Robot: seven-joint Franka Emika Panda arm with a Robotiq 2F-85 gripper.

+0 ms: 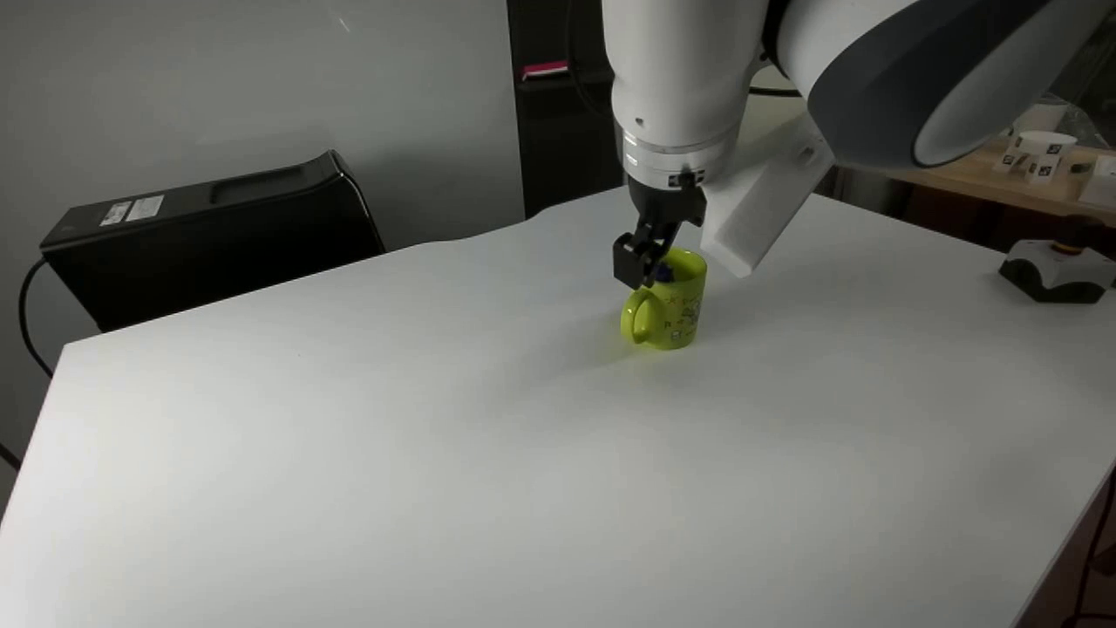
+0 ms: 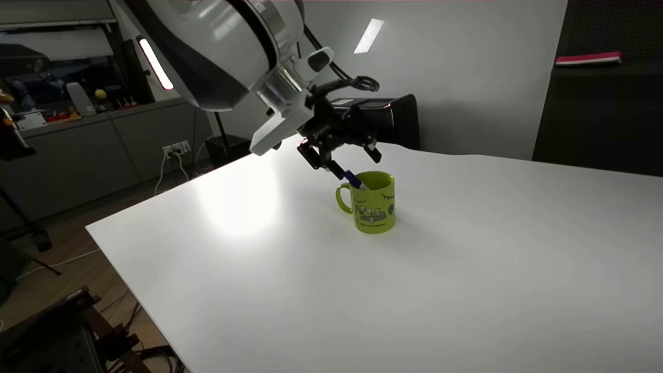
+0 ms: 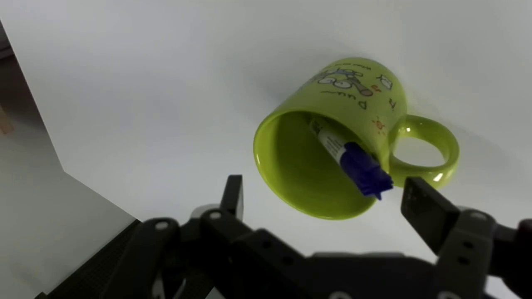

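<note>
A lime-green mug with printed drawings stands upright on the white table, its handle pointing left in exterior view 2. Inside it leans a white marker with a purple-blue cap, cap end up against the rim near the handle. Above the mug is my gripper, open, its two fingers wide apart and nothing held between them. In the wrist view the marker's cap lies between the fingers, nearer the right finger. From exterior view 1, the gripper's dark fingers cover part of the mug's rim.
The white table is bare around the mug. A black box-shaped device stands behind the table's back edge. At the right edge of the table sits a small grey and black object.
</note>
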